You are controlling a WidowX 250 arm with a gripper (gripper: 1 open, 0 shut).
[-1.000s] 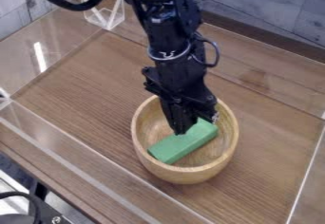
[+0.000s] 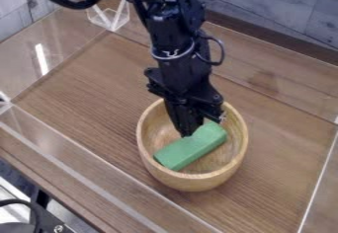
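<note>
A round light wooden bowl (image 2: 226, 168) sits at the lower middle of the table with a green block (image 2: 179, 154) lying in it, its upper end near the gripper. The dark gripper (image 2: 189, 125) reaches down from the top of the view over the bowl's back half, its tips just above or at the block's upper end. Whether it is open, shut or touching the block cannot be told.
The wooden table (image 2: 73, 99) is clear left and right of the bowl. A grey wall (image 2: 283, 20) runs along the back, and dark cables lie at the lower left corner.
The gripper has shifted very slightly over the bowl. The bowl and green block look unmoved.
</note>
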